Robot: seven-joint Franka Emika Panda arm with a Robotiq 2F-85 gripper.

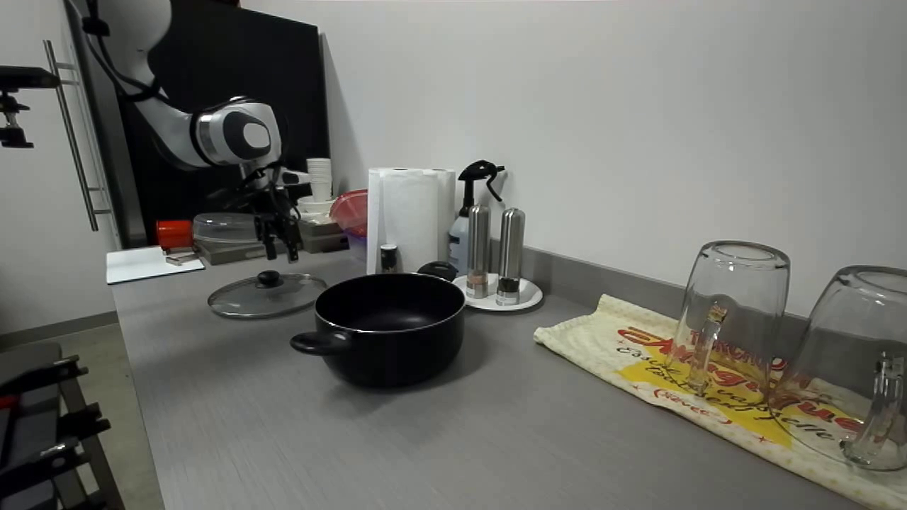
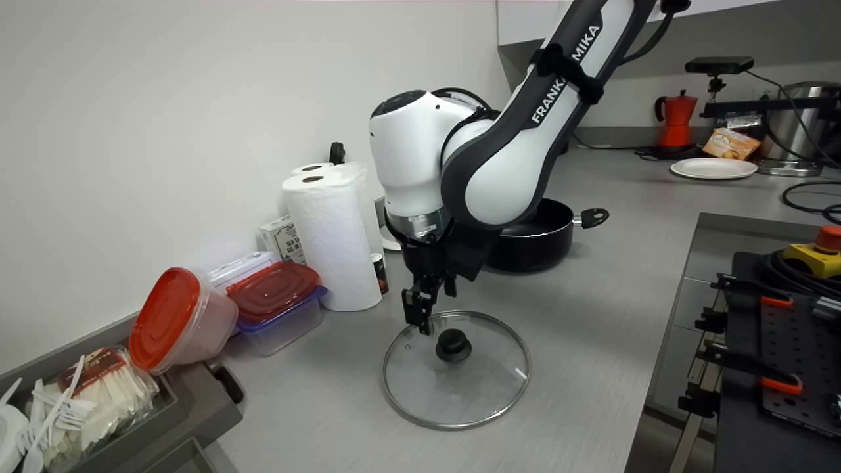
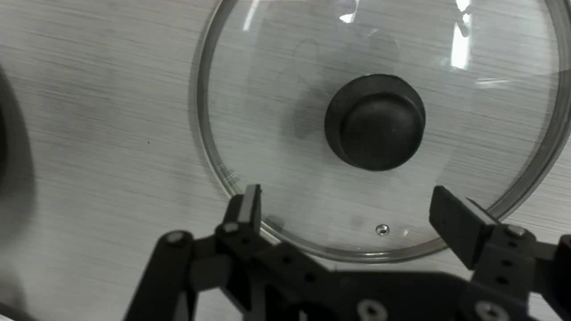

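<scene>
A round glass lid (image 2: 473, 386) with a metal rim lies flat on the grey counter, its black knob (image 2: 453, 344) facing up. Above the lid's edge hangs my gripper, open, with only air between its fingers. In the wrist view the knob (image 3: 375, 122) appears beyond the fingertips, apart from them. The exterior view 1 shows the gripper (image 1: 282, 255) slightly above and behind the knob. A black pot (image 1: 391, 340) without a cover stands on the counter, apart from the lid (image 1: 238, 300).
Paper towel rolls (image 2: 331, 244), a red-lidded container (image 2: 272, 295) and a cutlery tray (image 2: 161, 406) line the wall side. Salt and pepper mills (image 1: 510, 251) stand on a white plate beyond the pot. Glass mugs (image 1: 735, 306) rest on a cloth. The counter's front is clear.
</scene>
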